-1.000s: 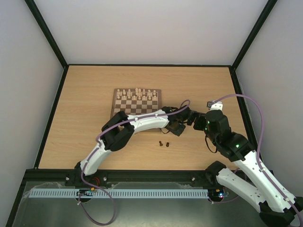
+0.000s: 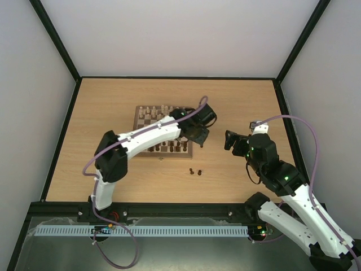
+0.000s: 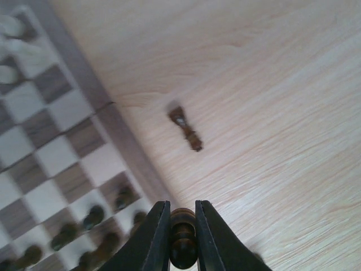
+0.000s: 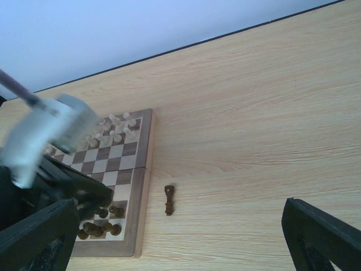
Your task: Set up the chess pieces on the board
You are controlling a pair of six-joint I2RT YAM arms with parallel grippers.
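Observation:
My left gripper is shut on a dark chess piece (image 3: 184, 248), whose rounded end shows between the fingers. In the top view this gripper (image 2: 199, 139) hangs over the right edge of the chessboard (image 2: 186, 154). A dark piece lies on its side on the table, just right of the board; the right wrist view shows this fallen piece (image 4: 169, 200) too. Several dark pieces (image 4: 93, 229) occupy the board's near rows, partly hidden by the left arm. White pieces (image 2: 163, 109) line the far side. Right of the board, my right gripper (image 2: 228, 140) stands open and empty.
Two small dark pieces (image 2: 195, 171) rest on the table in front of the board. The left arm (image 2: 149, 139) reaches across the board and covers much of it. Bare table (image 4: 248, 130) extends behind and to the right.
My left gripper has swung left and away from the front, from beside the right gripper to the board's right edge, with its arm now covering more squares. The right arm has hardly moved.

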